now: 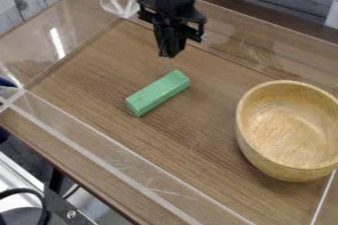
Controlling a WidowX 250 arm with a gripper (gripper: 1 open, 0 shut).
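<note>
A green rectangular block lies diagonally on the wooden table in the middle of the view. My black gripper is raised above and behind it, apart from the block. Its fingers are small and dark in this view, so how far apart they stand is hard to make out. I see nothing hanging from them.
A large wooden bowl takes up the right side of the table. The left and front middle are mostly bare wood. A black cable runs at the lower left edge.
</note>
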